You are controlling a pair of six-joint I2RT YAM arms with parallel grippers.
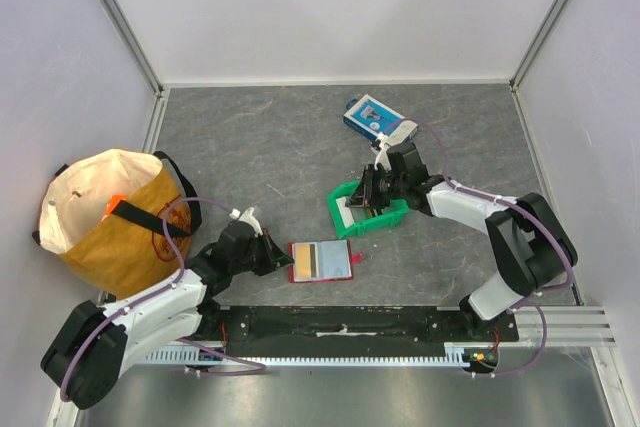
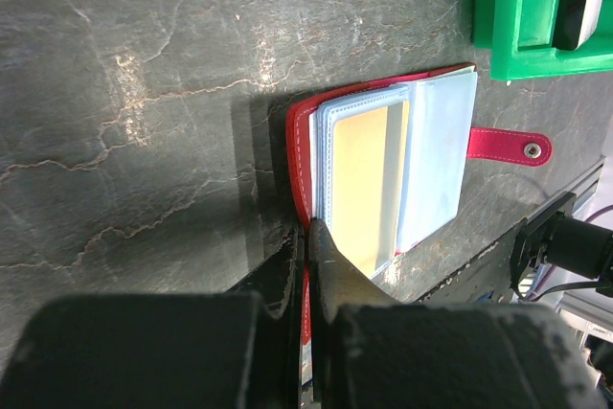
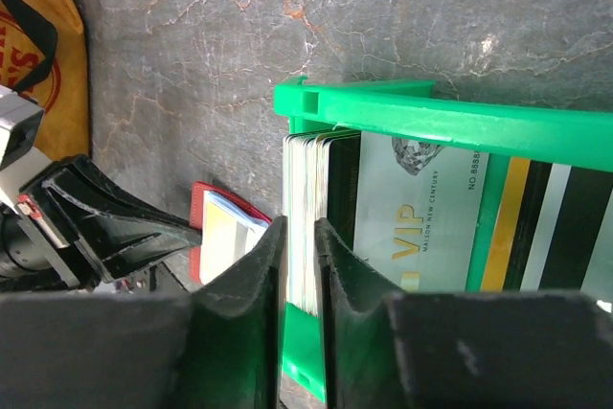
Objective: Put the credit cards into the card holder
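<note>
The open red card holder (image 1: 322, 261) lies flat near the table's front, a tan card in its pale blue inner pocket. Its left edge runs between the closed fingertips of my left gripper, so that gripper is shut on the holder's thin cover. A green tray (image 1: 375, 230) holds the cards. Upright in it, at one end, stands a tight stack of cards (image 3: 305, 189), edges up. My right gripper is part open over this stack, its fingers apart with card edges showing between them. Whether they touch the cards is unclear.
Behind the tray lies a blue and white box (image 1: 374, 117). A yellow bag (image 1: 150, 257) stands at the far left. A snap strap (image 2: 512, 147) sticks out from the holder to the right. The table's middle left is bare.
</note>
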